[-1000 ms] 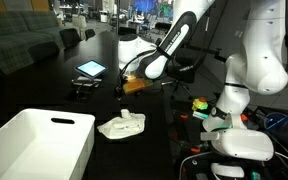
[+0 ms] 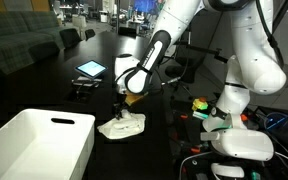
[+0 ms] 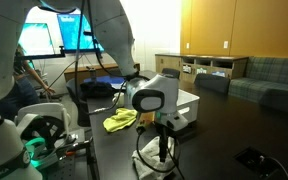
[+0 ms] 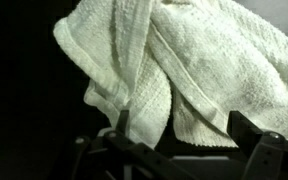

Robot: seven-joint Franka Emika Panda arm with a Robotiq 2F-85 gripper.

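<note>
A crumpled white cloth lies on the dark table, and it fills much of the wrist view. My gripper is open just over it, its two dark fingers spread near the lower edge of that view with white fabric and dark table showing between them. In exterior view 1 the gripper hangs at the cloth's far side, close to the fabric. From the other exterior view, the cloth sits below the arm's wrist. Whether the fingertips touch the fabric, I cannot tell.
A large white box stands on the table left of the cloth in exterior view 1. Behind the arm lies a tablet-like object. A yellow cloth shows in exterior view 2. Dark table beside the white cloth is bare.
The gripper has come down toward the white cloth over the last second. The cloth's far edge looks slightly raised or covered by the gripper now; the box has stayed put.
</note>
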